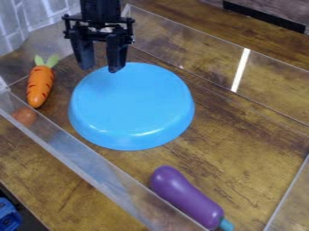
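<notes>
My black gripper [100,52] is at the top, above the far left edge of a large blue round dish [132,106], its two fingers apart with nothing visible between them. An orange toy carrot [40,87] with a green top lies left of the dish. A purple toy eggplant [185,196] lies at the bottom right.
A clear-walled bin [78,158] surrounds the items on the wooden surface [241,135]. Free floor lies right of the dish. A blue object [6,215] sits outside at the lower left.
</notes>
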